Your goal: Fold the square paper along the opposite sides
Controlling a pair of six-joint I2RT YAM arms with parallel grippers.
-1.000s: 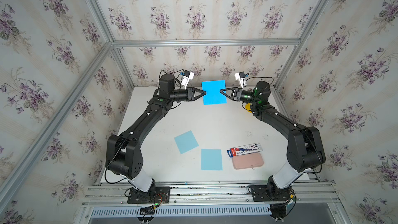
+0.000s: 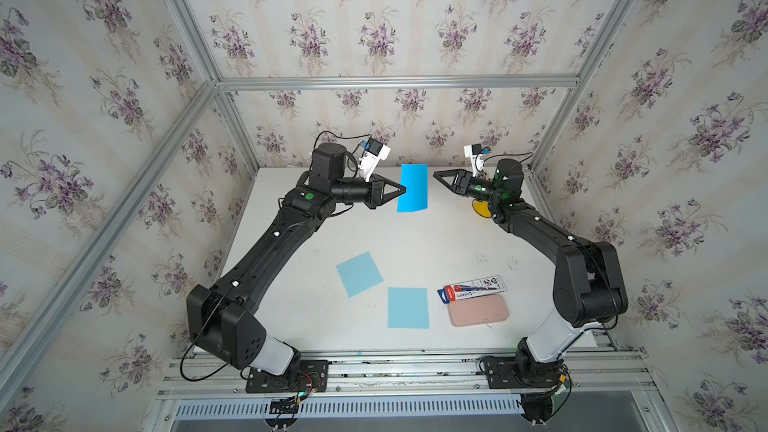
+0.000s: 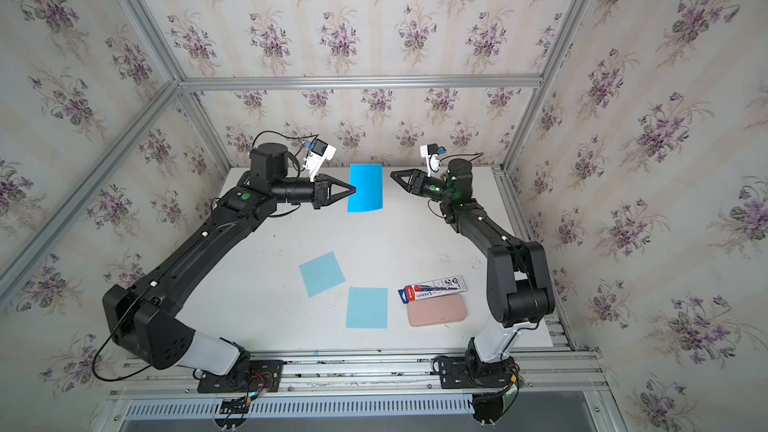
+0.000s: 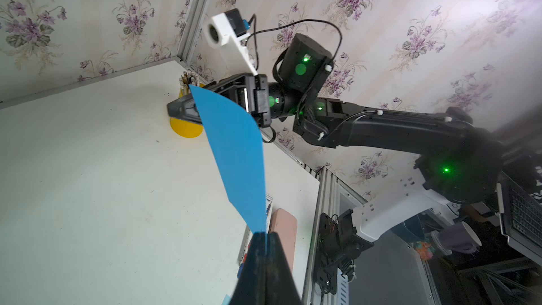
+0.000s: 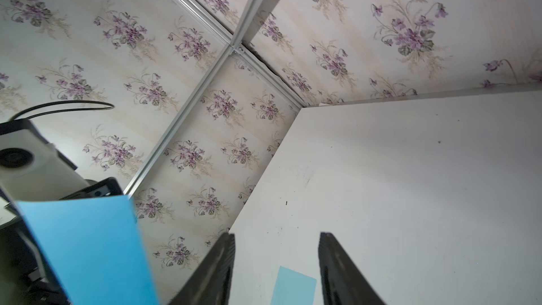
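A bright blue paper (image 2: 413, 189) hangs in the air above the far part of the table, bent a little along its length. My left gripper (image 2: 404, 189) is shut on its left edge. In the left wrist view the paper (image 4: 234, 146) rises and curves away from the left gripper. Across from it, my right gripper (image 2: 437, 178) stands apart from the paper's free edge. The right wrist view has the right gripper's fingers (image 5: 220, 265) spread with empty space between them, and the paper (image 5: 93, 248) off to the left.
Two light blue squares, one tilted (image 2: 360, 273) and one straight (image 2: 408, 307), lie flat toward the front. A pen pack (image 2: 472, 289) and a pink case (image 2: 478, 310) lie front right. A yellow cup (image 4: 186, 128) stands back right. The table's centre is clear.
A second ago the right gripper was at the paper's right edge. It has since let go and drawn right; the left gripper has shifted slightly right, and the paper now looks narrower and bent.
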